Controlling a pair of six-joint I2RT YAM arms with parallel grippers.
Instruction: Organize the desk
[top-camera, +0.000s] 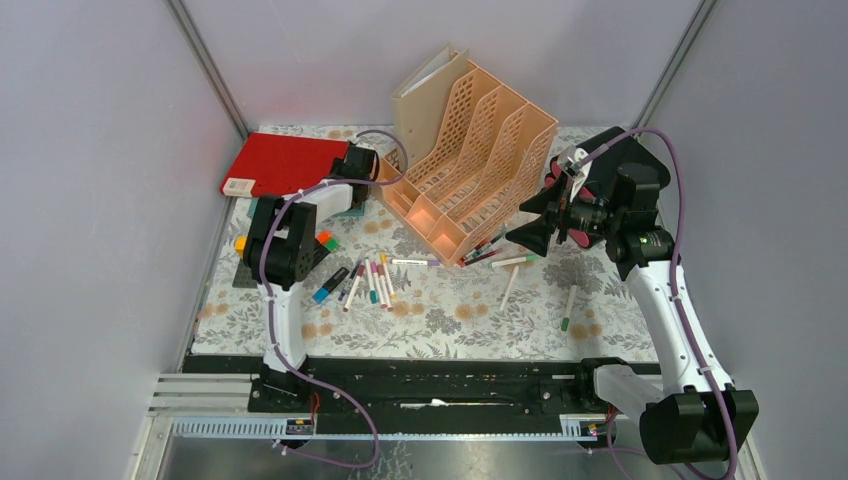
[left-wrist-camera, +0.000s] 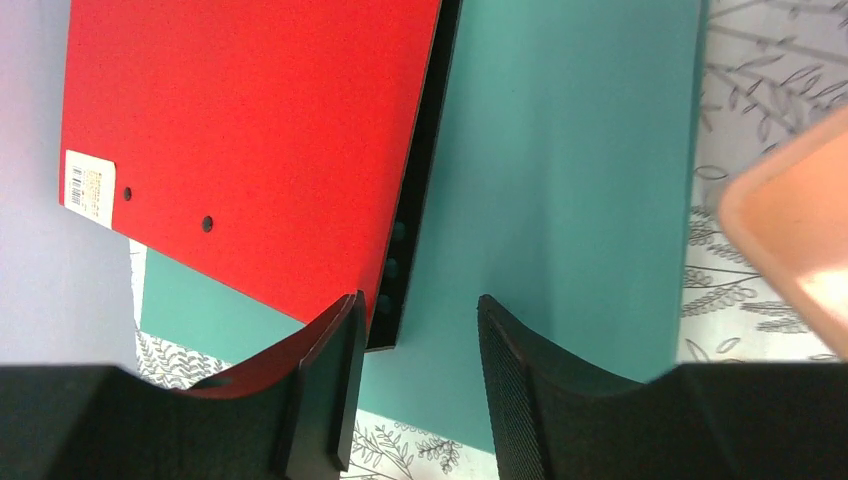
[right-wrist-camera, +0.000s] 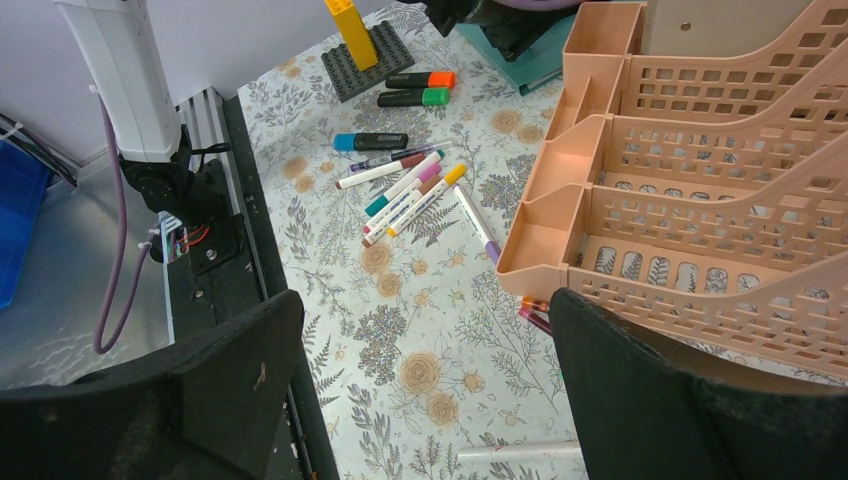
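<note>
A red binder (left-wrist-camera: 250, 120) lies flat at the back left, its black spine end toward my left gripper, and overlaps a teal folder (left-wrist-camera: 560, 180) beneath it. Over the binder's edge, my left gripper has its fingers apart, one near the binder's corner and the other over the teal surface; nothing is gripped. A peach rack (top-camera: 475, 160) with several slots stands at the back middle, a beige binder (top-camera: 425, 105) upright in its left slot. My right gripper (top-camera: 533, 218) hangs open by the rack's right front, empty.
Several markers (right-wrist-camera: 405, 200) lie front left of the rack, with highlighters (right-wrist-camera: 415, 97) and a yellow block on a dark baseplate (right-wrist-camera: 358, 78) farther left. Loose pens (top-camera: 510, 285) lie to the right. A black item (top-camera: 620, 155) sits behind the right gripper. The front middle is clear.
</note>
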